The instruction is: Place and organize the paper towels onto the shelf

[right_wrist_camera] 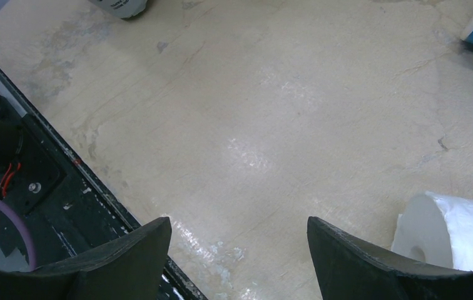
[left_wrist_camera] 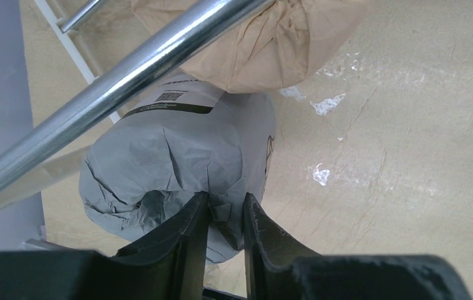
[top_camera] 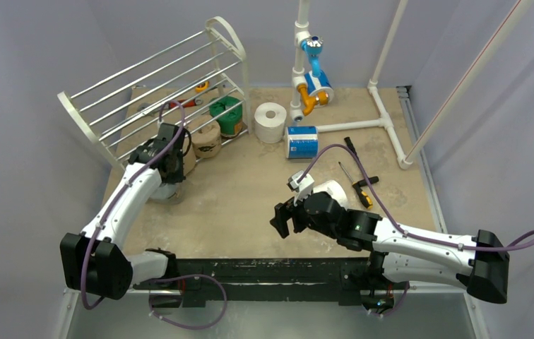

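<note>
A grey-wrapped paper roll (left_wrist_camera: 178, 144) lies tilted at the shelf's near left end, partly hidden by my arm in the top view. My left gripper has its fingers on either side of the roll's crumpled end wall, with grey paper between the tips. Its fingers stand a small way apart; whether they press firmly on the paper cannot be told. Brown-wrapped rolls (top_camera: 206, 138) and a green roll (top_camera: 230, 119) stand in a row along the white shelf rack (top_camera: 243, 53). Over the table, my right gripper is open and empty.
A bare white roll (top_camera: 270, 123) stands and a blue-wrapped roll (top_camera: 301, 143) lies near the pipes (top_camera: 352, 127). Another white roll (right_wrist_camera: 472, 231) lies by my right gripper. Screwdrivers (top_camera: 362, 194) lie at right. A metal shelf bar (left_wrist_camera: 127, 81) crosses above the grey roll. Mid-table is clear.
</note>
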